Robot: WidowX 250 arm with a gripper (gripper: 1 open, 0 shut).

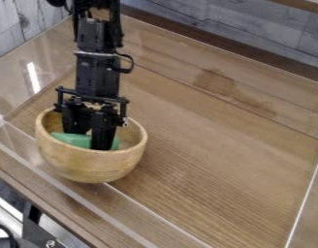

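Note:
A wooden bowl point(92, 161) sits at the front left of the wooden table, with a green object point(67, 139) inside it. The black gripper point(94, 134) reaches down into the bowl from above, its tips at the green object. The fingertips are largely hidden by the bowl and dark parts, so whether they are closed on the object is hard to see.
The table point(227, 136) is clear to the right and behind. Its left edge runs beside the bowl, with a grey surface beyond at the upper left and a dark area at the lower left.

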